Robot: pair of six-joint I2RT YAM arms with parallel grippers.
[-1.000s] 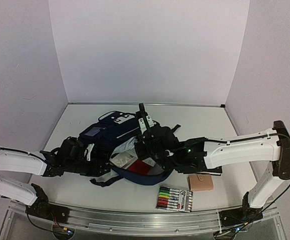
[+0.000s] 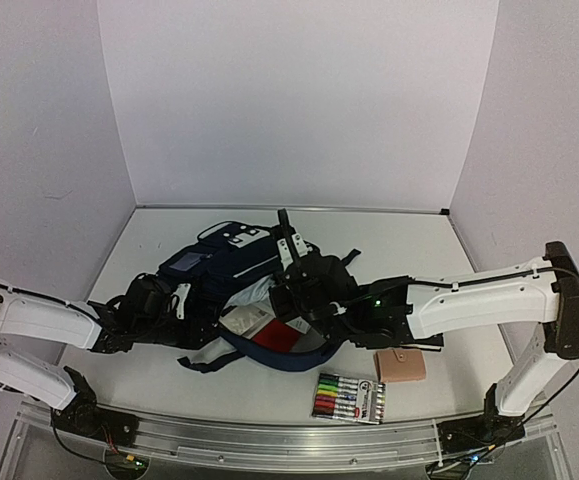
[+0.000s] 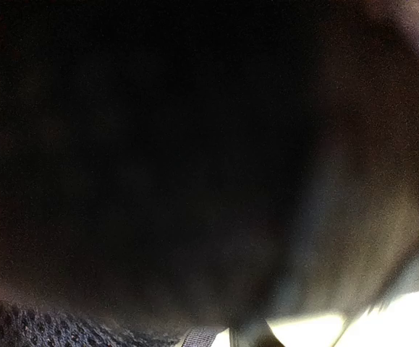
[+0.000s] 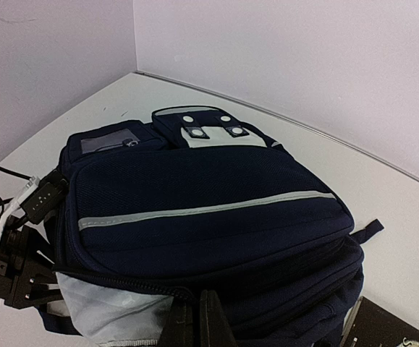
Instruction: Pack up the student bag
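A navy backpack lies on the table with its main opening toward the front. Inside show a red item and some pale items. At the bag's left side is my left gripper, its fingertips hidden against the cloth; the left wrist view is mostly dark and blurred. My right gripper is over the opening, its fingers close together at the zippered flap edge; whether cloth is pinched between them is unclear. In front lie a pack of coloured markers and a pink wallet.
A dark flat item is partly hidden under the right forearm. A strap trails at the bag's front left. Bare table lies behind and right of the bag.
The left arm has shifted slightly, its forearm a bit differently angled. The right arm, the bag and the items on the table look the same.
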